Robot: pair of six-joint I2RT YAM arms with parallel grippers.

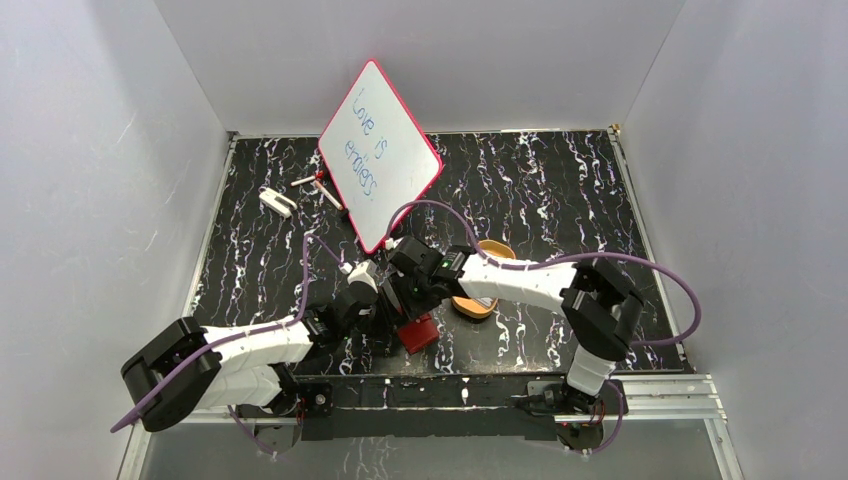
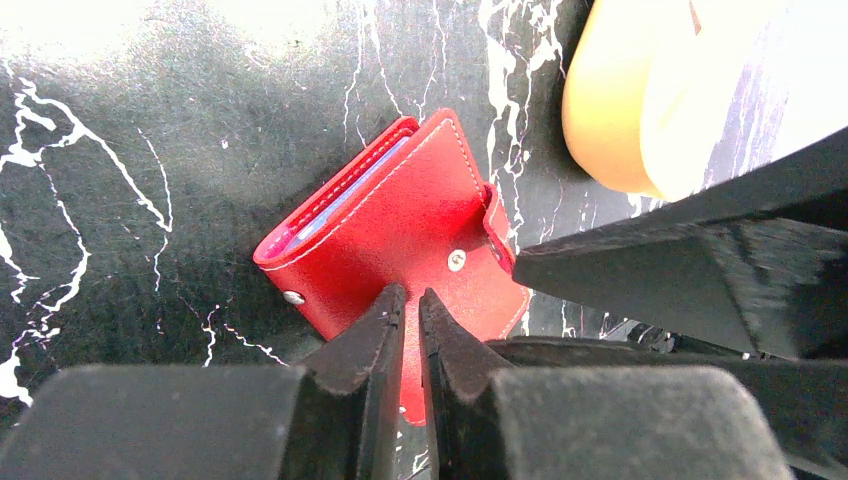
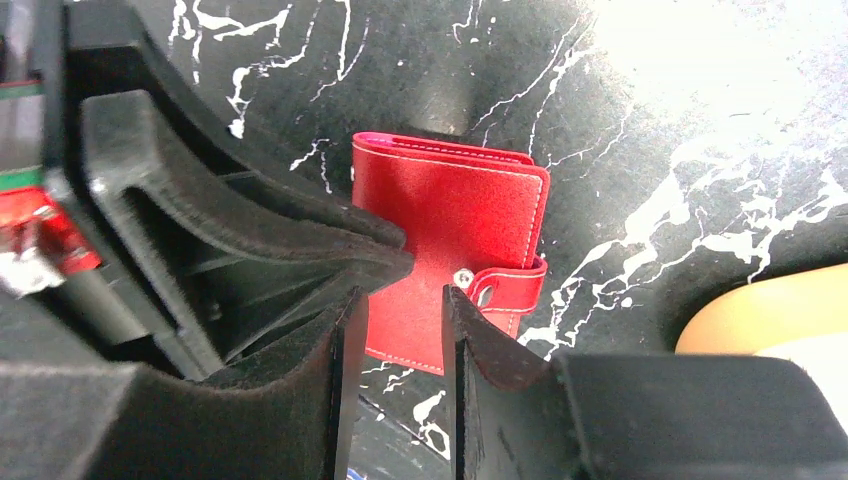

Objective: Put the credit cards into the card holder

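A red card holder with a snap strap lies on the dark marble table at front centre, under both grippers. In the left wrist view the holder shows a slot with something light blue and pink inside. My left gripper is over its lower part, fingertips close together with a narrow gap. In the right wrist view my right gripper is over the holder, fingers apart with nothing between them; the other gripper reaches in from the left.
An orange bowl sits right of the holder. A whiteboard with writing stands at the back, markers and a white object to its left. The table's back right is clear.
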